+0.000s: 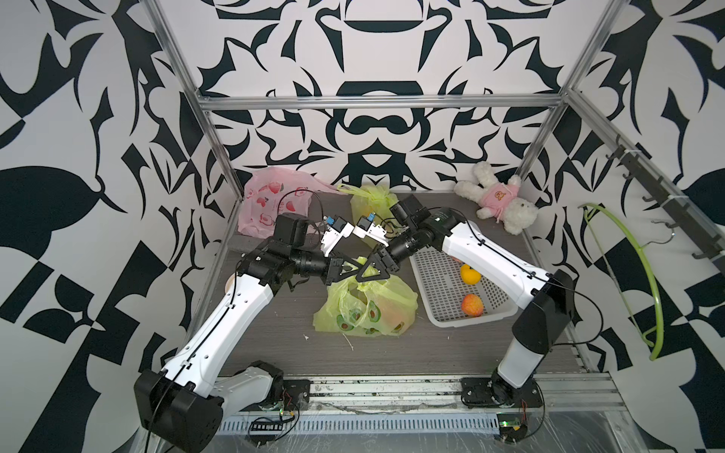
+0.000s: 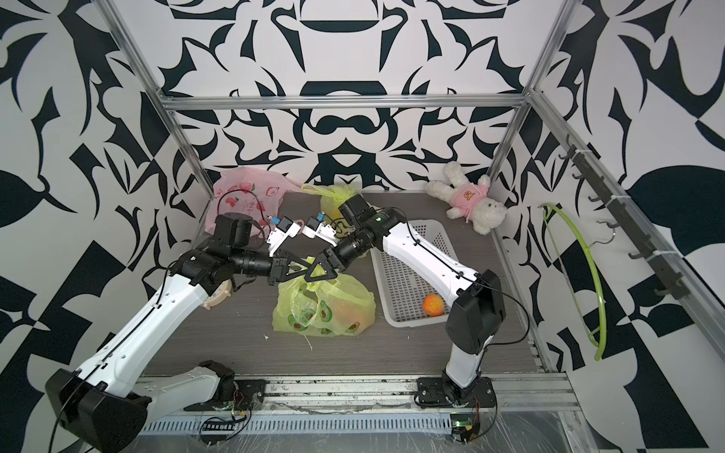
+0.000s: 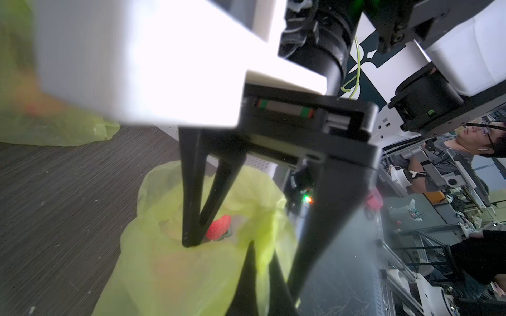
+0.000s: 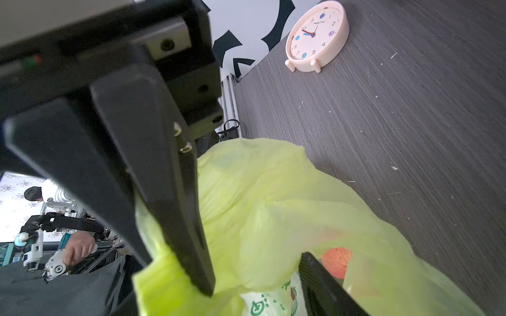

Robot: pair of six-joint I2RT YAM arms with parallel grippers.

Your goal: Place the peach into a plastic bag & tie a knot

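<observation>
In the top left view a translucent yellow-green plastic bag [image 1: 366, 309] with avocado prints stands on the table, its neck gathered upward. A reddish-orange round thing [image 4: 337, 262], seemingly a peach, shows through the film in the right wrist view. My left gripper is shut at the neck, yellow film pinched between its fingers. Facing it from the right, my right gripper is open, one finger [image 3: 194, 200] on each side of the bunched neck and the left fingertips. The very top of the neck is largely hidden by both grippers.
A grey basket [image 1: 439, 317] on the right holds an orange-red fruit [image 1: 472, 305] and a yellow-orange one [image 1: 470, 274]. Behind are a pink bag [image 1: 268, 200], another yellow bag [image 1: 371, 200] and a plush toy [image 1: 498, 197]. A clock [image 4: 317, 35] stands left.
</observation>
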